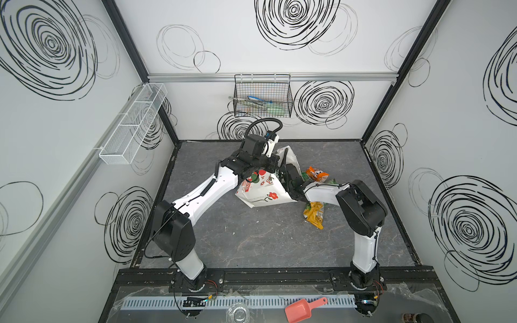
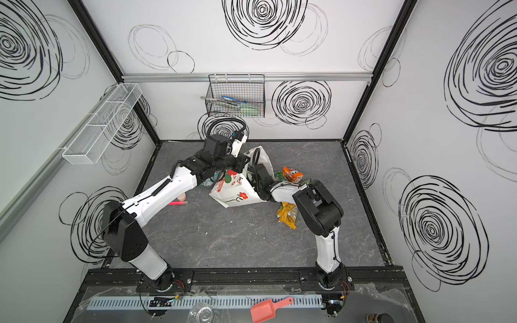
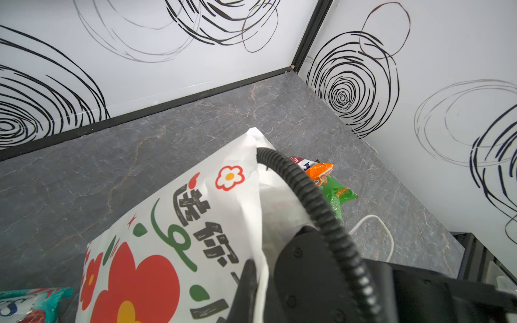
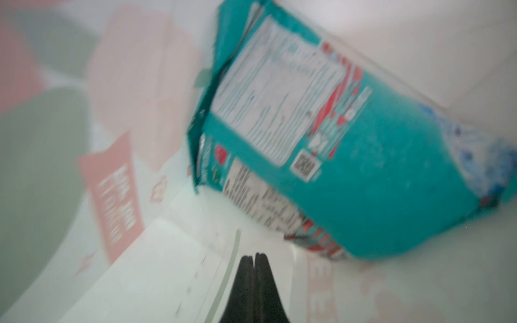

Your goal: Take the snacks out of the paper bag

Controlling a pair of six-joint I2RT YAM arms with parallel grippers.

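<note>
The white flowered paper bag (image 1: 258, 188) (image 2: 234, 188) (image 3: 134, 269) lies on its side mid-table. My left gripper (image 1: 272, 164) is at the upper edge of the bag's opening; its fingers are mostly hidden, with the bag's edge beside a dark finger in the left wrist view. My right gripper is inside the bag, shut with nothing between its fingers, below a teal snack packet (image 4: 377, 177). A yellow snack (image 1: 313, 215) and an orange one (image 1: 317, 175) lie outside, along with a green packet (image 3: 334, 199).
A teal packet (image 3: 32, 301) lies left of the bag. The black wire basket (image 1: 262, 102) hangs on the back wall; a white basket (image 1: 129, 129) hangs on the left. The front and back left of the table (image 1: 226, 237) have free room.
</note>
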